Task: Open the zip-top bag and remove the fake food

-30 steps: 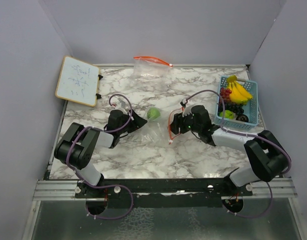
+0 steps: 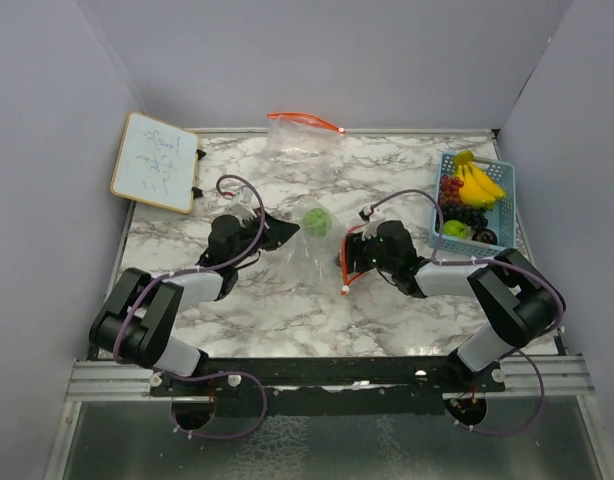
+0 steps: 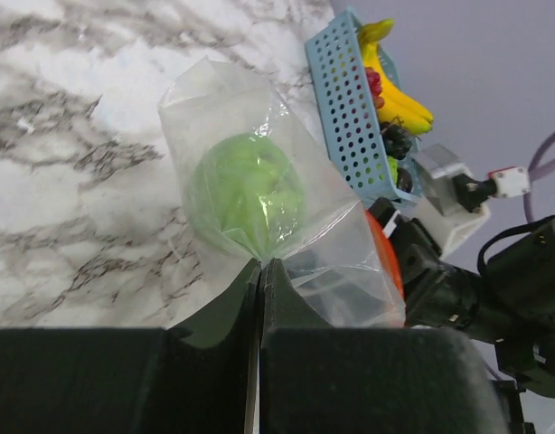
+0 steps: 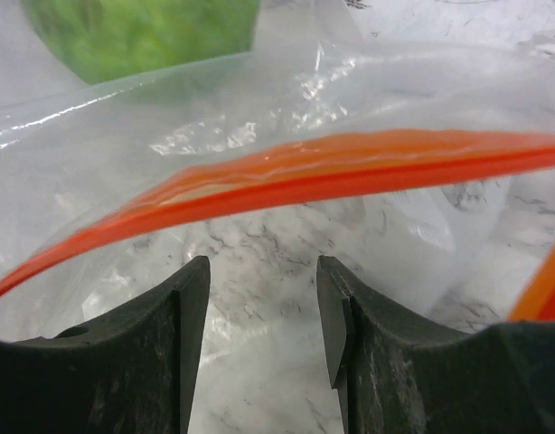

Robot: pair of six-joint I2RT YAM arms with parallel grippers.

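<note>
The clear zip bag [image 2: 312,262] hangs between my grippers, its orange-edged mouth [image 4: 305,185] spread apart toward the right arm. A round green fake food piece [image 3: 250,192] is inside it, toward the left end. Plastic film gathers at the tips of my left gripper, which is shut on the bag. My right gripper is at the mouth, fingers part open. Between its fingers nothing is held; one orange edge crosses ahead of them and another shows at the right.
At the right back stands a blue basket [image 2: 439,205] of fake fruit, bananas and grapes among it. A second orange-topped bag [image 2: 299,145] lies at the back. A whiteboard [image 2: 155,162] leans at the left. The front table is clear.
The green piece and the bag have shifted a little right, with the left gripper moving slightly the same way. The right arm went slightly left.
</note>
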